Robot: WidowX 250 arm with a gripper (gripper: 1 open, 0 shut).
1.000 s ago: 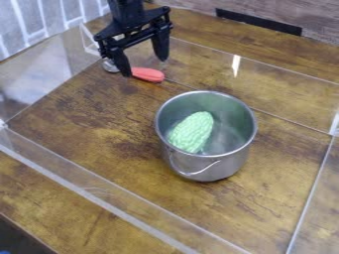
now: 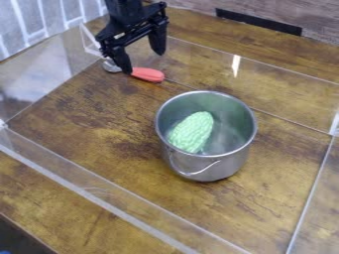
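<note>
My black gripper [image 2: 138,46] hangs at the top of the view, its two fingers spread wide with nothing seen between them. Just below it a small utensil with a pink-red handle [image 2: 147,74] lies on the wooden surface, its silvery head [image 2: 113,64] partly hidden by the left finger. A metal pot [image 2: 231,155] stands right of centre, holding a pale green, bumpy oval object [image 2: 192,132].
Clear panels border the wooden work surface [image 2: 79,159] at the left and right. The wood left of the pot and in front of it is bare.
My gripper has moved slightly up and to the left, away from the viewer. The pot and the objects on the surface look unchanged.
</note>
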